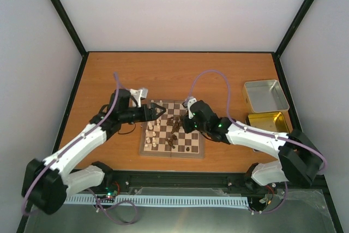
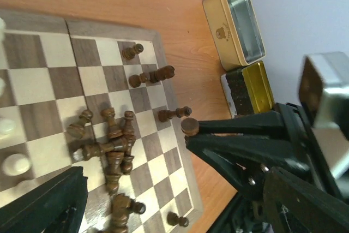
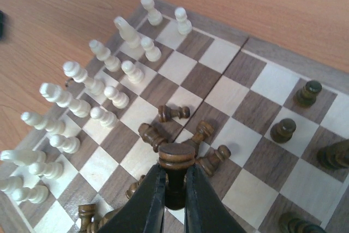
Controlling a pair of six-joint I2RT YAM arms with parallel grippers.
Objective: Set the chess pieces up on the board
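The chess board (image 1: 162, 151) has white pieces standing along its left side and dark pieces lying in a heap mid-board (image 2: 113, 167), a few standing on the right side (image 3: 307, 94). My right gripper is shut on a dark chess piece (image 3: 175, 159), held upright over the board. In the left wrist view that gripper's black fingers (image 2: 234, 140) show at the right, with the piece's round top (image 2: 190, 125). My left gripper (image 1: 158, 111) stands open over the board's upper left, its fingertips at the lower edges of its own view, empty.
A silver tin (image 1: 266, 94) and a gold tin (image 1: 270, 121) sit at the table's right edge. The wooden table (image 1: 136, 72) is clear behind the board. The two arms are close to each other over the board.
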